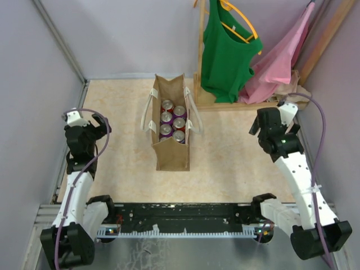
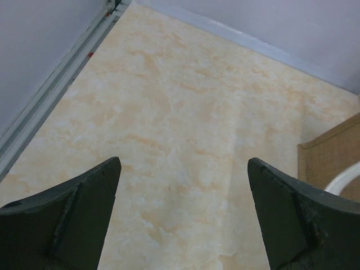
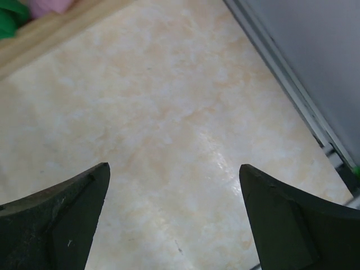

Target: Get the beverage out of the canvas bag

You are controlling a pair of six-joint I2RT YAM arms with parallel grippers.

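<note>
A tan canvas bag [image 1: 172, 161] stands upright at the middle of the table, its top open and its white handles [image 1: 194, 112] folded out to the sides. Several cans [image 1: 179, 123] with silver lids are packed inside; their lower parts are hidden by the bag. Well to the left of the bag is my left gripper, open and empty, with one corner of the bag [image 2: 332, 154] and a handle at the right edge of its wrist view. On the far right side my right gripper is open over bare table.
A wooden rack at the back right carries a green top [image 1: 228, 62] and a pink garment [image 1: 273, 62]. Folded beige cloth [image 1: 292, 89] lies beside them. Bare tabletop [image 1: 239, 157] stretches on both sides of the bag.
</note>
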